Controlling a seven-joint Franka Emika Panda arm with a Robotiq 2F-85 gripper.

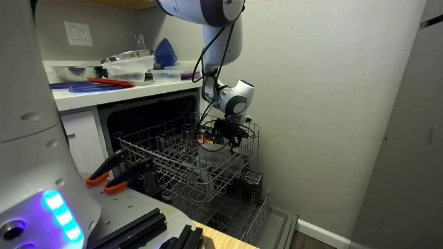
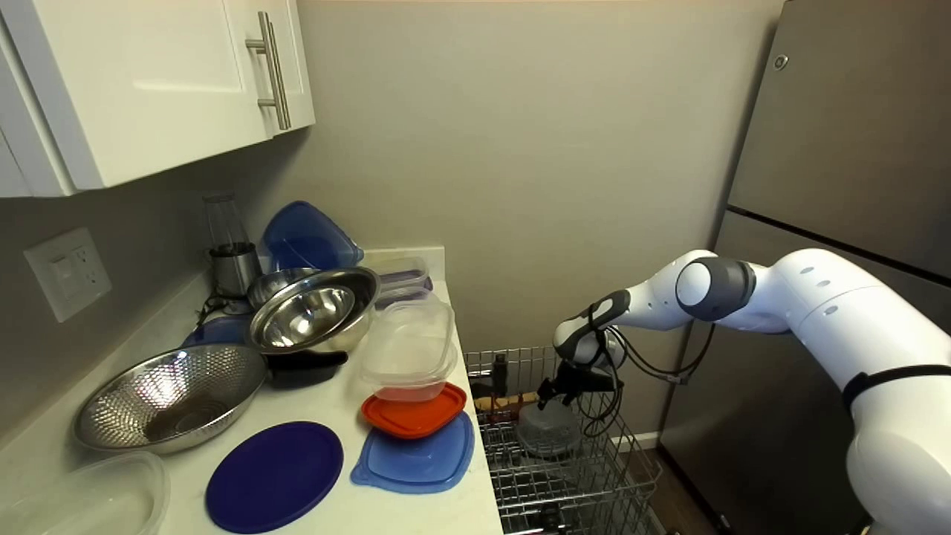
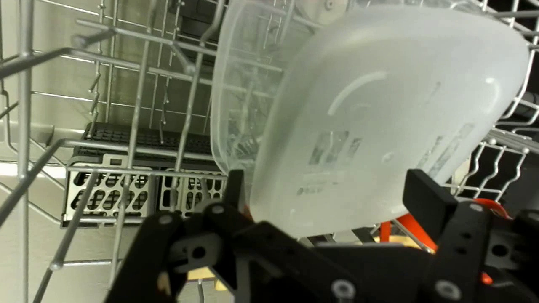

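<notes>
A translucent plastic container point(image 3: 374, 111) lies bottom up in the dishwasher's upper rack point(image 1: 178, 166). It appears as a cloudy shape point(image 1: 213, 156) in exterior view 1 and as a pale container point(image 2: 547, 431) in exterior view 2. My gripper is open, its black fingers point(image 3: 430, 197) set wide apart near the container's close edge. The gripper point(image 1: 224, 140) is low over the rack, right at the container. Whether either finger touches the plastic, I cannot tell.
Orange-red and wooden utensils point(image 2: 508, 406) lie in the rack beside the container. Wire tines surround it, and a cutlery basket point(image 1: 251, 182) stands in the lower rack. Bowls, lids and a colander point(image 2: 174, 397) crowd the counter point(image 2: 374, 508). A bare wall point(image 1: 315, 103) stands behind.
</notes>
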